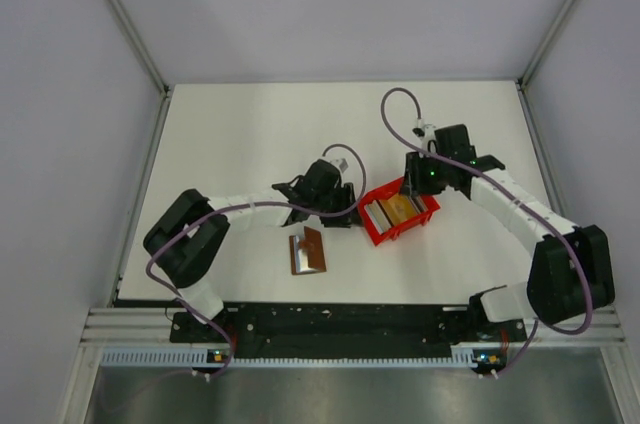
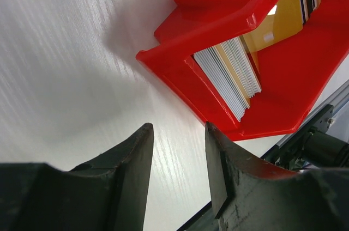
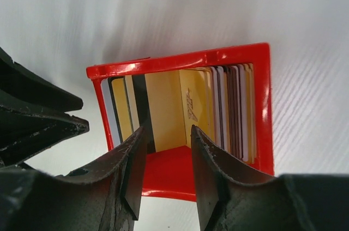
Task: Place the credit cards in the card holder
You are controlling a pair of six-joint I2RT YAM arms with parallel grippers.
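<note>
The red tray [image 1: 374, 230] [image 2: 185, 89] [image 3: 262, 105] holds rows of cards [image 1: 400, 208] [image 2: 229, 73] [image 3: 163, 108] in white, tan, yellow and dark colours. A brown holder with a silver section [image 1: 313, 252] lies on the table at the front left, probably the card holder. My left gripper [image 1: 348, 212] stands open beside the tray's left end, nothing between its fingers. My right gripper [image 1: 418, 186] is open above the tray's right part, with the cards below its fingertips.
The white table [image 1: 230, 124] is otherwise clear at the back and left. Grey walls border it at both sides. In the right wrist view, black fingers of the other arm [image 3: 49, 127] reach in from the left.
</note>
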